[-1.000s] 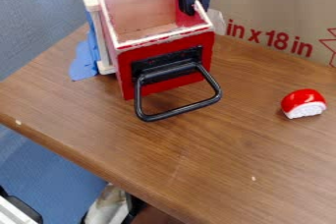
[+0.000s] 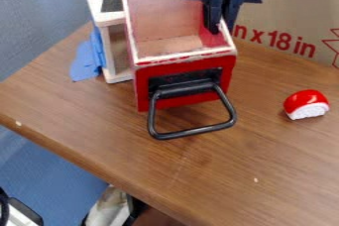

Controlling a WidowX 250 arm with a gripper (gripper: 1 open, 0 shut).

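A red open-topped box (image 2: 159,66) with a pale pink inside and a black bar handle (image 2: 192,128) on its front stands on the wooden table (image 2: 113,156). My black gripper (image 2: 212,22) reaches down at the box's back right corner; whether its fingers are shut on the wall there I cannot tell. A red and white rounded object (image 2: 306,104) lies on the table to the right, apart from the box.
A white structure (image 2: 103,2) stands behind the box on the left, with a blue cloth (image 2: 82,63) beside it. A cardboard panel (image 2: 291,27) backs the table. The front of the table is clear.
The box has shifted slightly right and toward the front, along with my gripper, uncovering more of the white structure behind it. The handle has moved with the box.
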